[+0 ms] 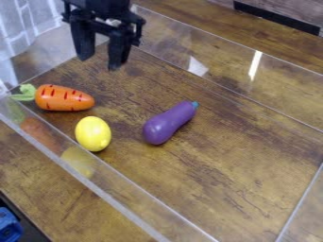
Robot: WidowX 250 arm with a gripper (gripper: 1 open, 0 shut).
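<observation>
The black gripper (101,52) hangs high at the top left of the camera view, blurred, its fingers apart and pointing down, above and behind the toys. An orange toy carrot (63,97) with green top lies at the left. A yellow egg-shaped toy (93,133) lies right of and nearer than it. A purple toy eggplant (169,123) lies near the middle. Nothing shows between the fingers.
Clear walls surround the wooden floor (228,170) of the enclosure, whose right part is free. A blue object (8,225) sits at the lower left corner, outside the wall.
</observation>
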